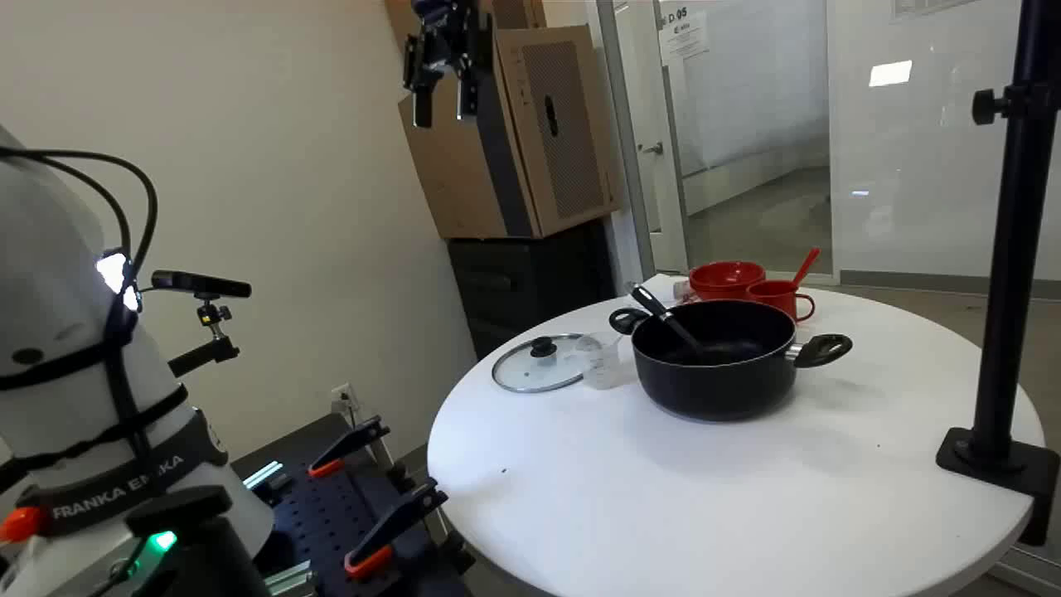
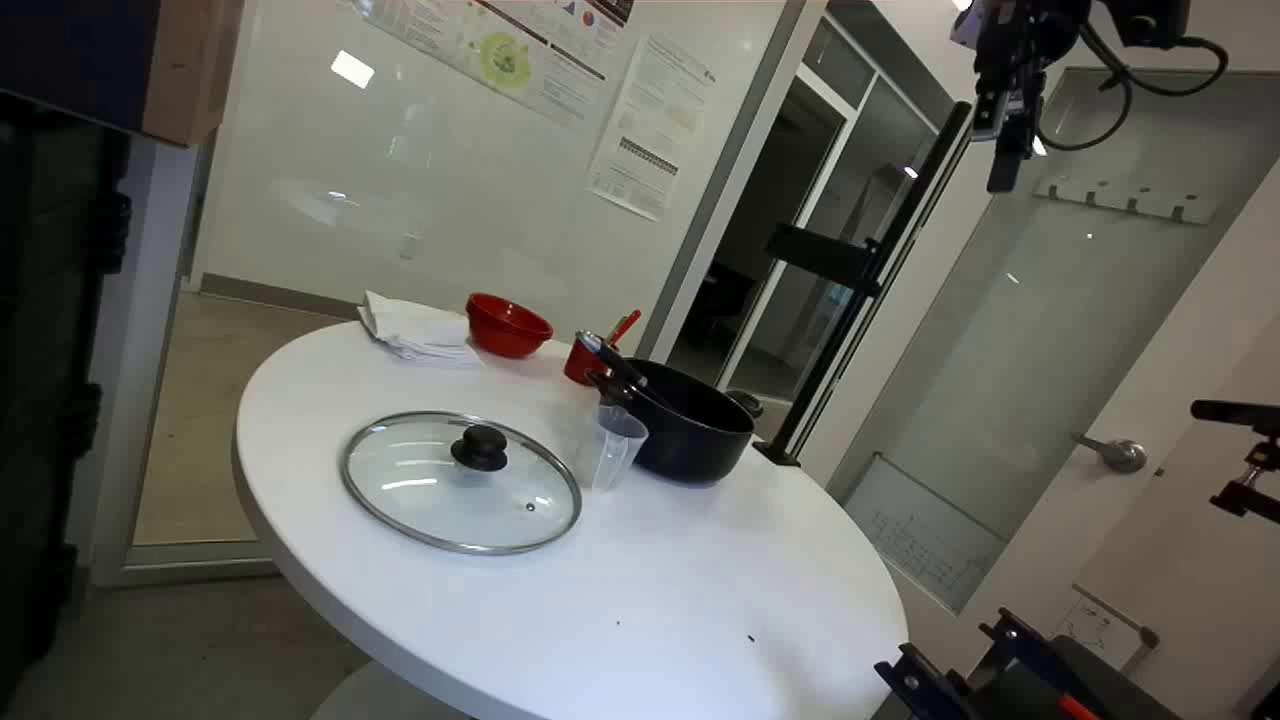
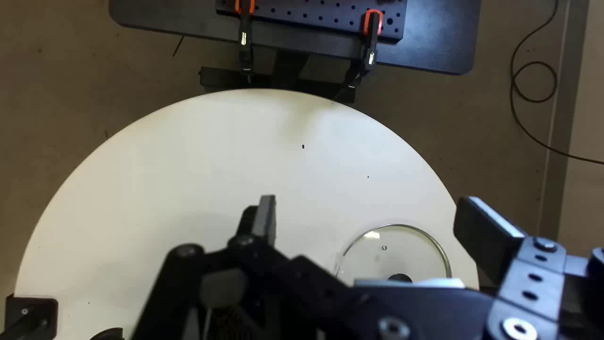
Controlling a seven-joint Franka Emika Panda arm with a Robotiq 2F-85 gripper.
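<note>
High above the table hangs my gripper point(image 1: 444, 108), open and with nothing between its fingers; in the wrist view the two fingers stand wide apart. Far below it, a black two-handled pot point(image 1: 712, 373) stands on the white round table point(image 1: 696, 497). A black-handled utensil point(image 1: 656, 305) leans in the pot over its rim. The glass lid point(image 2: 408, 486) with a black knob lies flat on the table, apart from the pot. Between lid and pot stands a clear plastic cup point(image 2: 615, 449). The gripper's body hides most of the pot in the wrist view.
Behind the pot are a red bowl point(image 2: 509, 326), a red mug point(image 1: 776, 293) with a red-handled utensil point(image 1: 806, 264), and a folded white cloth point(image 2: 414, 328). A black post point(image 1: 1005, 239) is fixed at the table's edge. The table's robot side is clear.
</note>
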